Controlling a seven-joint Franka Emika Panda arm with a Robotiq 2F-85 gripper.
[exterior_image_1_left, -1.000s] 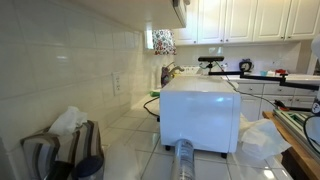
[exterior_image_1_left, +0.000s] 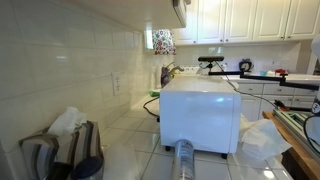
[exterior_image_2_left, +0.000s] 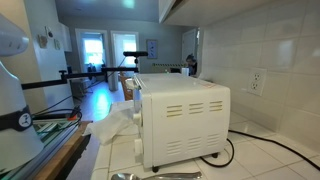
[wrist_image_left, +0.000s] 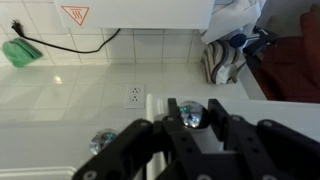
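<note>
In the wrist view my gripper is at the lower middle, its dark fingers closed around a shiny round knob-like piece (wrist_image_left: 190, 111). Only the front of that piece shows; the rest is hidden by the fingers. It sits over a white cabinet-like panel (wrist_image_left: 60, 150), beside a vertical edge. A similar round metal knob (wrist_image_left: 103, 140) stands apart on the panel, to the left. The gripper's fingers cannot be made out in either exterior view.
A white box-shaped appliance (exterior_image_1_left: 200, 118) stands on the tiled counter, under an overhead cabinet (exterior_image_1_left: 130, 10). A striped bag (exterior_image_1_left: 75, 145) lies by the wall. A spoon-like metal utensil (exterior_image_2_left: 155, 176) and a black cord (exterior_image_2_left: 270, 146) lie near the appliance.
</note>
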